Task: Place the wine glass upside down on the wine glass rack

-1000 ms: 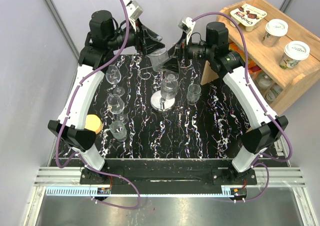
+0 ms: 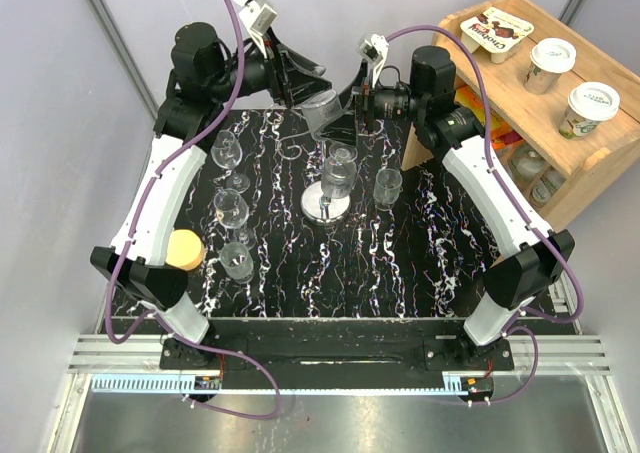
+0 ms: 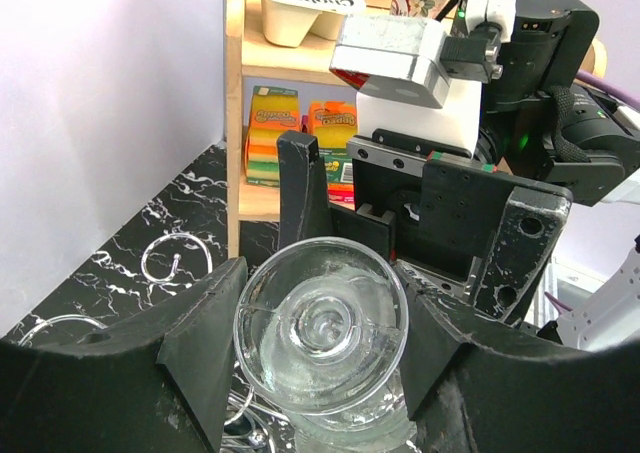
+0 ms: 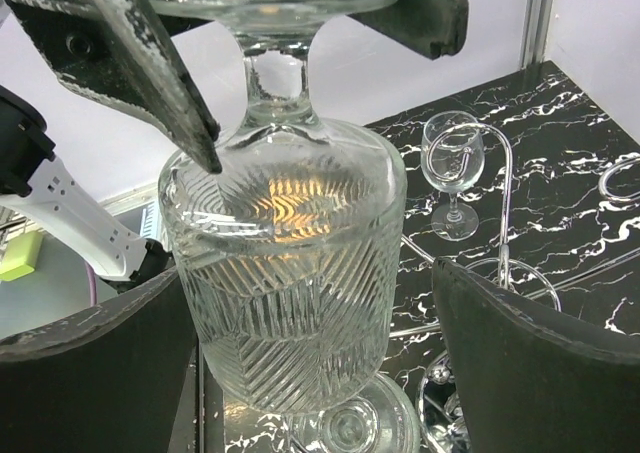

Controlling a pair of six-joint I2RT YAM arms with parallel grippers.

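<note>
A patterned wine glass (image 4: pixel 285 283) hangs upside down high over the rack, its foot up, in my left gripper, which is shut on it. My right gripper (image 2: pixel 350 113) stands open beside it, its fingers around the glass's bowl in the right wrist view, apparently without closing on it. Below, the chrome rack (image 4: pixel 505 193) shows its wire loops and round base, with another upturned glass (image 2: pixel 339 178) on it.
Several glasses (image 2: pixel 231 209) stand on the left of the black marble counter. A small glass (image 2: pixel 388 188) is right of the rack. A wooden shelf (image 2: pixel 560 68) with cups and boxes stands at the right. The front middle counter is clear.
My left arm has shifted slightly left with the glass in its gripper over the last second; the right arm has moved very slightly. The glasses on the counter have stayed put.
</note>
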